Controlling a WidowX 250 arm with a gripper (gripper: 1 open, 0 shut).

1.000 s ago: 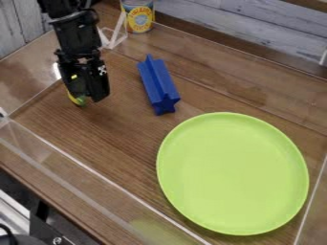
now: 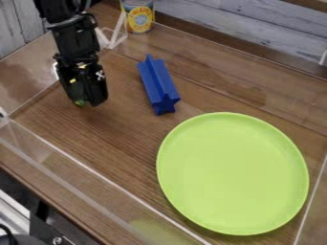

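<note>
My black gripper (image 2: pixel 82 84) is low over the wooden tabletop at the upper left, its fingers open. A small green object (image 2: pixel 79 102) shows at the fingertips, largely hidden by them, so I cannot tell exactly how it sits between them. To the right lies a blue block (image 2: pixel 159 86) with a raised ridge. A large lime-green plate (image 2: pixel 232 174) fills the lower right.
A can (image 2: pixel 138 15) stands at the back beside a white looped cord or handle (image 2: pixel 113 38). A clear edge strip runs along the left and front of the table. The middle and upper right are free.
My gripper has shifted slightly downward, covering more of the small green object. The block and plate are unmoved.
</note>
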